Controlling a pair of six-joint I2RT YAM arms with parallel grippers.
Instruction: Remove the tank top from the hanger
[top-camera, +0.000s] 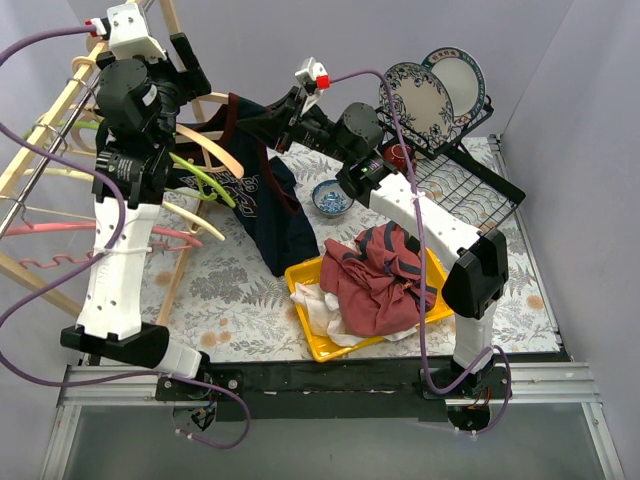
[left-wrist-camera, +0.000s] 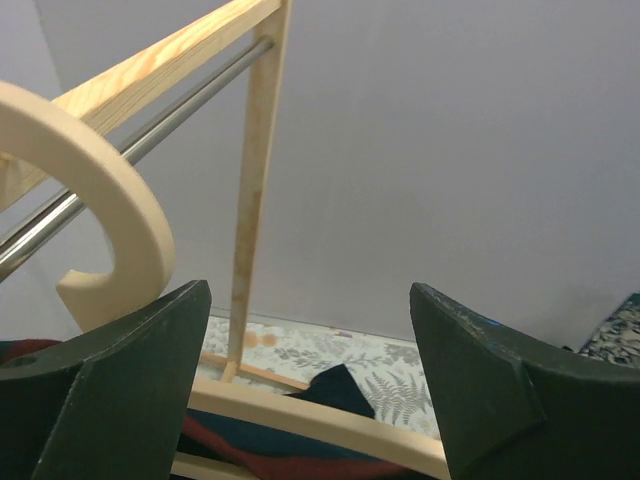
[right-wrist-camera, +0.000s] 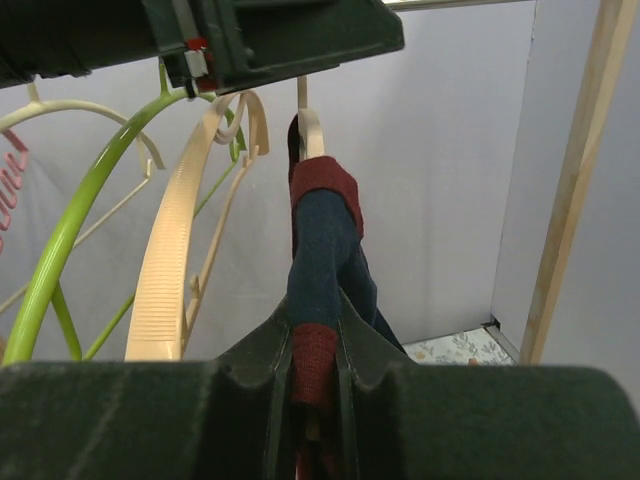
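Observation:
The dark navy tank top (top-camera: 262, 222) with maroon trim hangs from a cream wooden hanger (left-wrist-camera: 310, 415), its lower part falling toward the table. My right gripper is shut on the maroon-edged strap of the top (right-wrist-camera: 325, 230); whether the hanger's arm is pinched too cannot be told. Over the rack, my left gripper stands open, nothing gripped. In the left wrist view the hanger's thick hook (left-wrist-camera: 140, 225) rises beside the left finger, and the hanger's arm crosses low between both fingers. From the right wrist, a dark left finger (right-wrist-camera: 300, 35) shows above the hanger.
Other hangers crowd the wooden rack (top-camera: 35, 155): a green one (right-wrist-camera: 75, 215), a wooden one (right-wrist-camera: 165, 270) and a pink one (top-camera: 75, 228). A yellow tray (top-camera: 320, 345) with maroon cloth (top-camera: 375, 285), a blue bowl (top-camera: 331, 198) and a dish rack (top-camera: 465, 190) lie to the right.

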